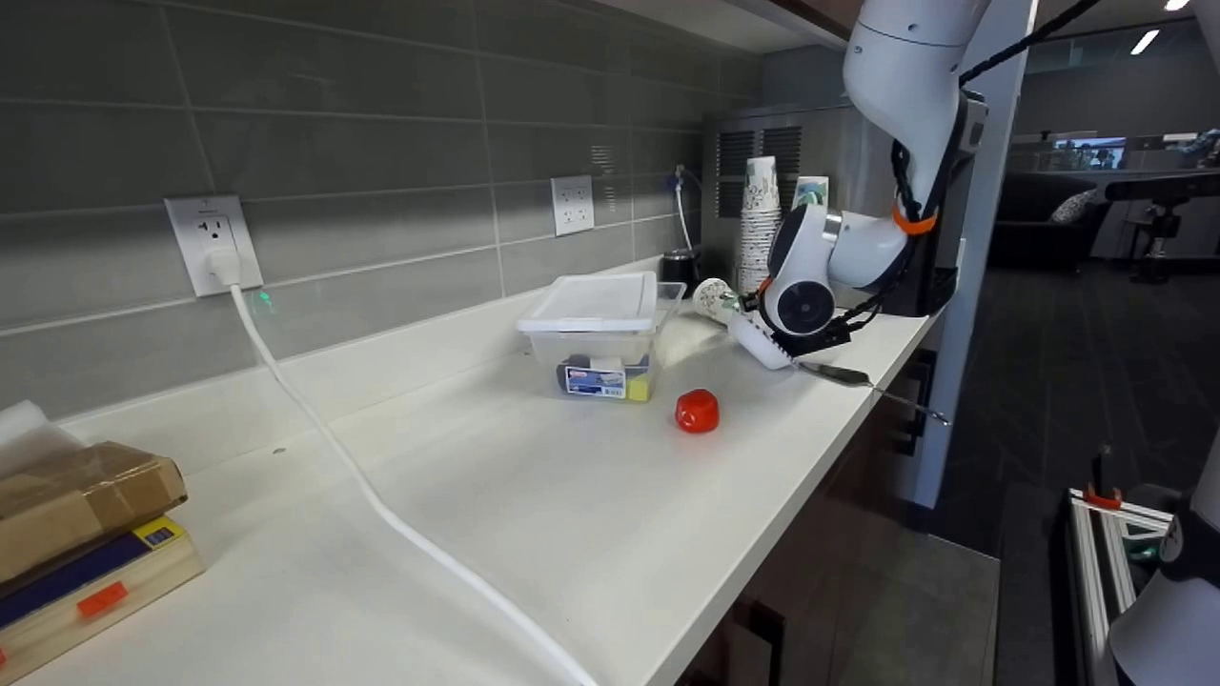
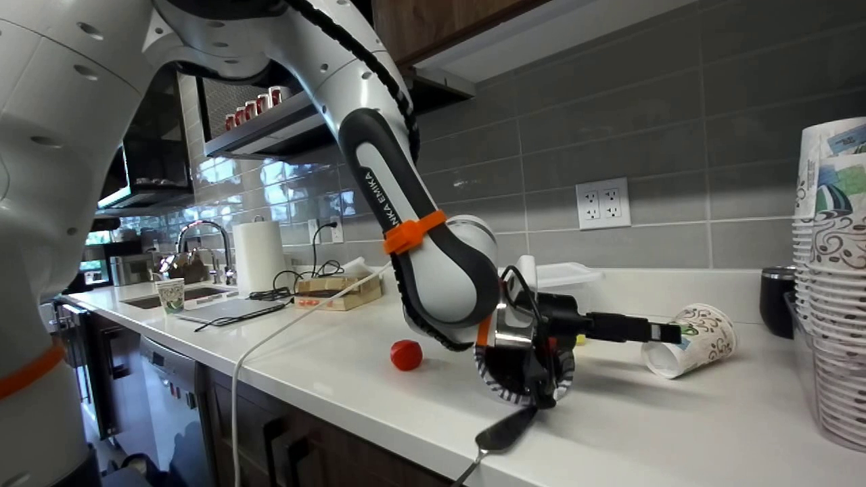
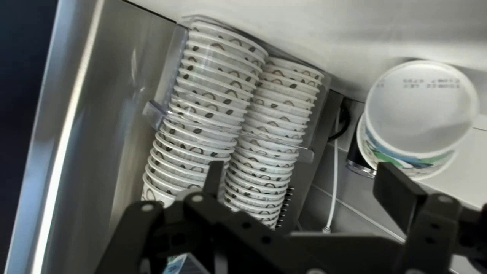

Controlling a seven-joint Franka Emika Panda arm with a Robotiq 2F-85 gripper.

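Note:
My gripper stands open low over the counter, a wide gap between its dark fingers and nothing held there. One finger (image 2: 629,327) reaches toward a patterned paper cup (image 2: 704,345) lying on its side. The wrist view shows a paper cup (image 3: 422,107), base toward the camera, beyond the right finger. A white dish (image 1: 757,341) is tipped up against the gripper; its striped rim (image 2: 496,385) shows beneath the hand. By the dish lies a dark spatula (image 2: 507,431), its handle jutting over the counter's front edge.
Stacked paper cups (image 3: 205,96) fill a clear holder close to the gripper. A red object (image 1: 697,412) sits on the counter near a lidded clear bin (image 1: 589,332). A black tumbler (image 1: 680,270) stands by the wall. Free counter (image 1: 492,492) stretches away from the arm, crossed by a white cable.

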